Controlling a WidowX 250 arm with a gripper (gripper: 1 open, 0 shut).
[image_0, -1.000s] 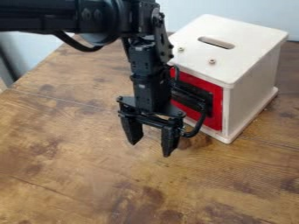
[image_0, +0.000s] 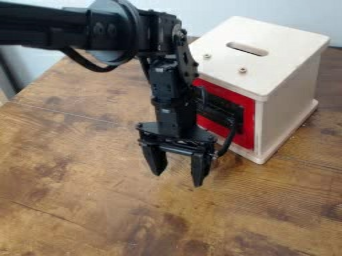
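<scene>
My black gripper (image_0: 178, 168) points down above the wooden table, fingers apart and nothing between them. It is in front and to the left of a pale wooden box (image_0: 278, 100) with a slot on its top and two small round fittings. The box's front has a red panel (image_0: 230, 135), partly hidden behind my arm and its cable.
The brown wooden table (image_0: 94, 200) is clear in the foreground and to the left. A white wall and floor area show beyond the table's back left edge.
My arm has shifted slightly to the right, along with the gripper. The box stays where it was.
</scene>
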